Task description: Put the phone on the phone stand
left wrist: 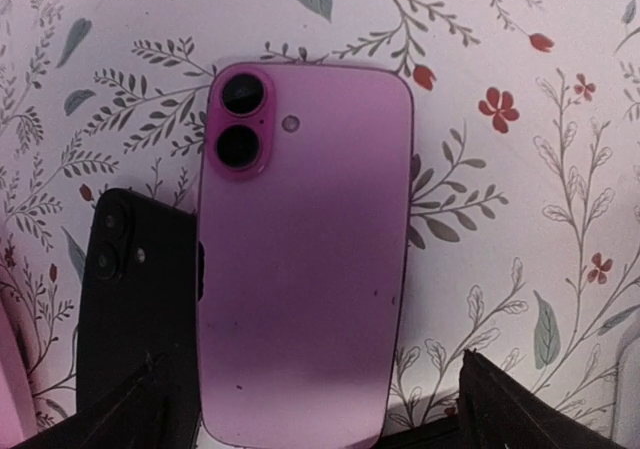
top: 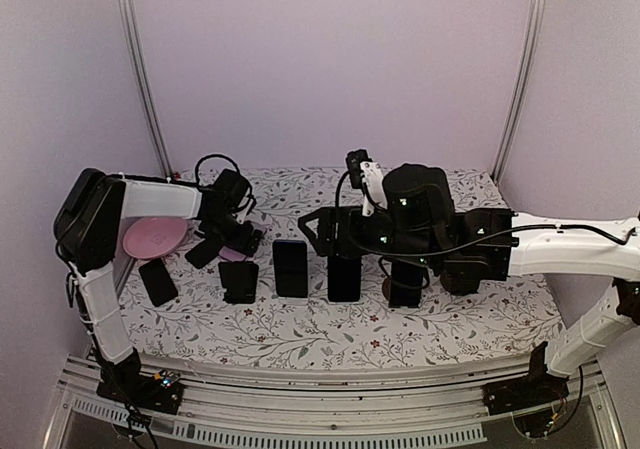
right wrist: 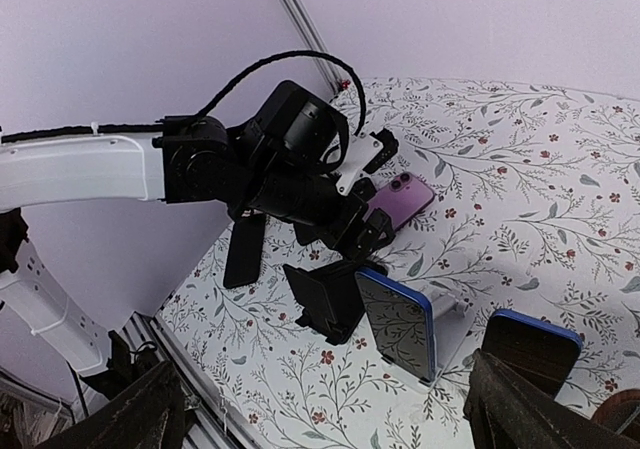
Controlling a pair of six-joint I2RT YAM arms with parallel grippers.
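Observation:
A pink phone (left wrist: 300, 269) lies back-up on the patterned table, directly under my open left gripper, whose fingertips straddle it; a black phone (left wrist: 140, 309) lies along its left side. The top view has my left gripper (top: 239, 231) over that pair. Phone stands stand in a row in front: a dark one (top: 238, 282), others (top: 290, 269) (top: 344, 279) with dark phones or panels on them. My right gripper (top: 325, 231) hangs open above the row, nothing between its fingers.
A pink plate (top: 154, 237) sits at the far left, another black phone (top: 158, 282) before it. More dark items (top: 460, 281) stand at the right. The back middle of the table (right wrist: 530, 159) is clear.

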